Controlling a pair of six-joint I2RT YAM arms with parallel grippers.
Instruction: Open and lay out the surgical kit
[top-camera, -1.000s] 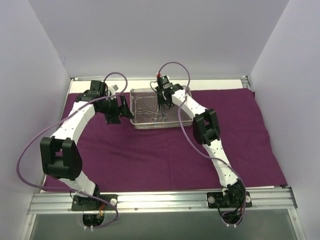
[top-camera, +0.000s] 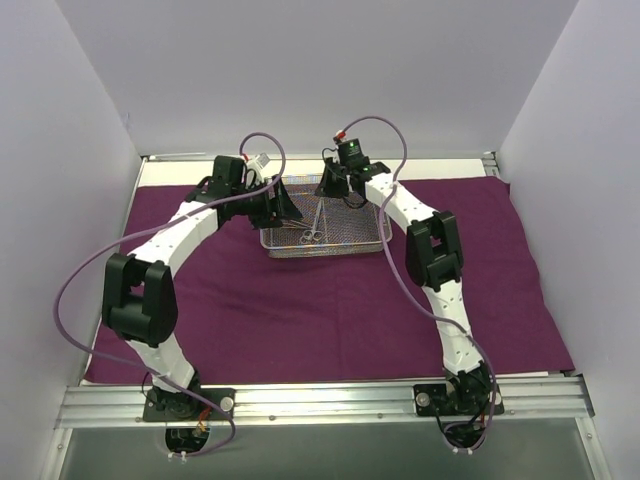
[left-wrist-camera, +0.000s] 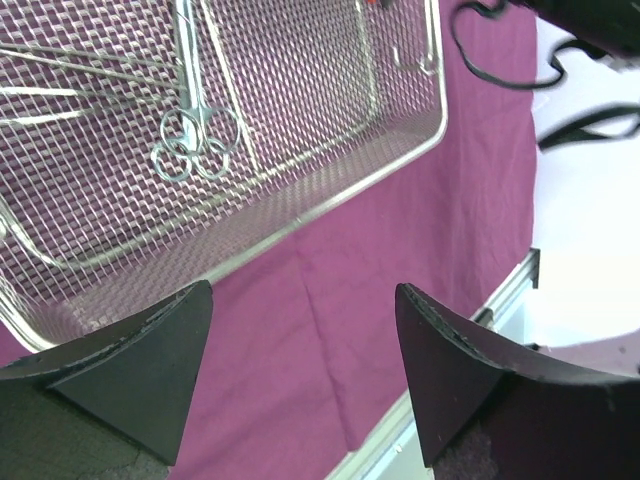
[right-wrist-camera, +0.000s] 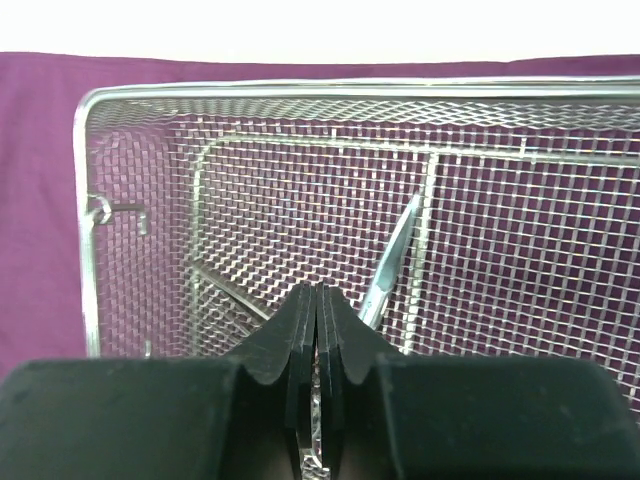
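A wire-mesh basket (top-camera: 325, 252) stands on the purple cloth with metal instruments inside it. In the left wrist view, ring-handled instruments (left-wrist-camera: 190, 85) lie close together, their finger rings overlapping; several thin instruments (left-wrist-camera: 60, 118) lie to their left. My left gripper (top-camera: 284, 209) hovers over the basket's left part, fingers apart, with nothing between its fingers. Over the basket's back middle is my right gripper, shut, with nothing showing between its fingertips. Just beyond those tips, a pointed instrument end (right-wrist-camera: 395, 258) lies on the mesh; its lower part is hidden by the fingers.
Purple cloth (top-camera: 300, 320) spreads bare in front of the basket and to both sides. The basket's right half (right-wrist-camera: 540, 260) shows empty mesh. Both grippers are close together above the basket, and grey walls (top-camera: 575, 230) enclose the table.
My left gripper has moved right, from the basket's left edge to over its inside. The right gripper shifted right and backward. There its fingers closed above the pointed instrument in the basket and caught nothing. The ring handles now lie closer together.
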